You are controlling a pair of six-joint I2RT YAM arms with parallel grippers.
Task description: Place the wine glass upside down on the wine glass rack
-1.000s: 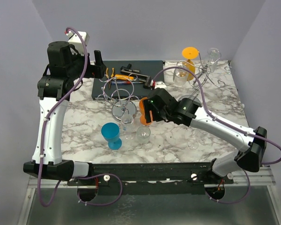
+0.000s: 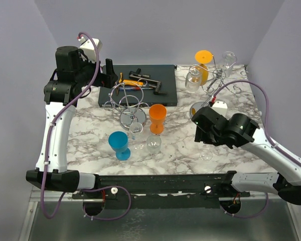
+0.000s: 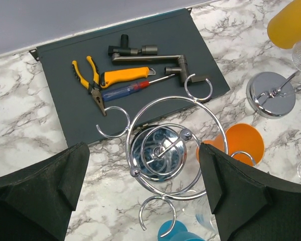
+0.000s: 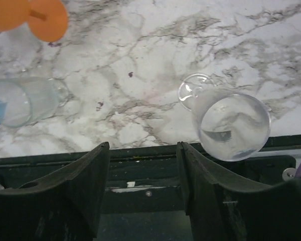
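A clear wine glass [image 4: 206,111] stands alone at the right of the right wrist view; up top only its round foot [image 2: 206,152] shows clearly. My right gripper is open beside it, to its left, with nothing between the fingers. From above, that gripper [image 2: 204,136] partly covers the glass. One wire rack [image 2: 221,73] at back right carries upside-down glasses, an orange one [image 2: 204,56] and clear ones [image 2: 193,78]. The left rack [image 2: 126,100] has no glass hanging on it. Over this rack hangs my left gripper, open and empty.
Between the arms stand a blue goblet [image 2: 119,143], an orange goblet [image 2: 157,116] and clear glasses [image 2: 153,143], close together near the left rack. Tools lie on a dark mat [image 2: 163,75] at the back. The marble between the goblets and the lone glass is bare.
My right gripper has swung rightward, from near the orange goblet to the lone clear glass. The left arm has shifted slightly right. Glasses and racks have stayed put.
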